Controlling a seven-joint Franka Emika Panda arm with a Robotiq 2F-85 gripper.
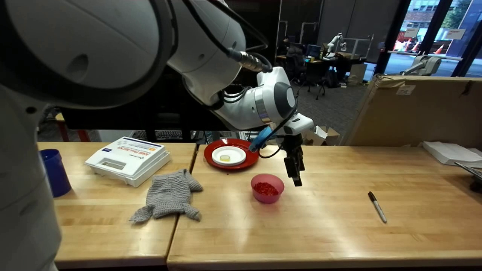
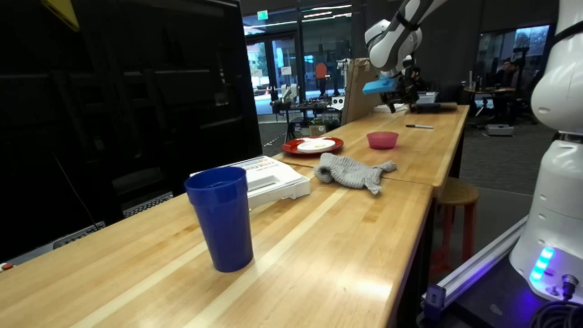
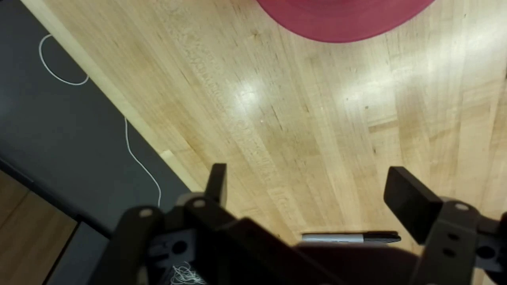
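My gripper hangs above the table, to the right of a pink bowl that holds small red pieces. In the wrist view the two fingers stand wide apart with nothing held between them, so the gripper is open. A black-and-grey marker lies on the bare wood farther right, and the wrist view shows this marker low down, beyond the fingers and partly covered by the gripper body. Only the near part of the pink bowl enters the wrist view, at its top.
Behind the bowl sits a red plate bearing a white plate. Left of them are a grey knitted cloth, a white first aid case and a blue cup. A cardboard panel stands at the back right. Around the marker the table is clear.
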